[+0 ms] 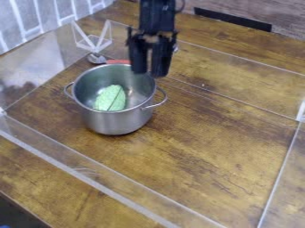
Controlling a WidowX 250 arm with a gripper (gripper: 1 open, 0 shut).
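A steel pot (pixel 116 114) with two side handles stands on the wooden table, a pale green oblong item (pixel 110 96) lying inside it. My dark gripper (pixel 149 62) hangs above and just behind the pot's right rim, blurred, its fingers apart with nothing visible between them. A spoon-like utensil with a red handle (pixel 117 61) lies behind the pot.
The table (pixel 202 169) is clear to the right and in front. Transparent panels or edges run along the left and right. A white wire-like object (pixel 93 40) stands at the back left.
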